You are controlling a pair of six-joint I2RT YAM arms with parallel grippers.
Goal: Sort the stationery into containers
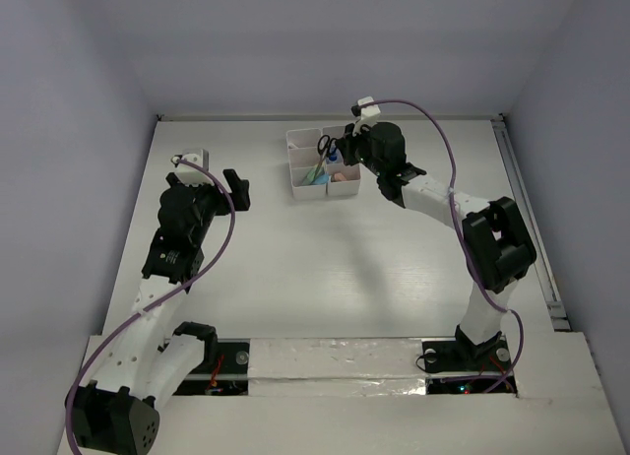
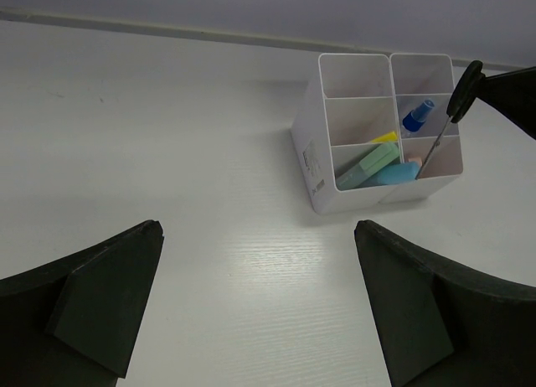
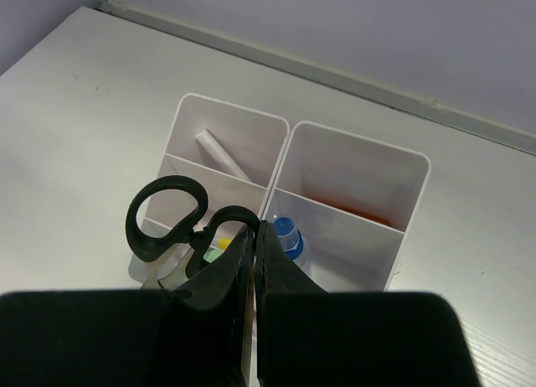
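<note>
A white divided organizer (image 1: 300,187) (image 2: 310,136) (image 3: 352,161) stands at the back centre, holding a blue-capped bottle (image 2: 417,115) (image 3: 286,234), a green item (image 2: 368,165), a light blue item (image 2: 394,173) and other small pieces. My right gripper (image 1: 345,145) is shut on black-handled scissors (image 1: 324,144) (image 2: 465,90) (image 3: 167,186), held over the organizer with the blades pointing down into it. My left gripper (image 1: 232,189) stands open to the left of the organizer, nothing between its fingers.
The table top (image 1: 295,268) is clear in front of and left of the organizer. Walls close it in at the back and on both sides.
</note>
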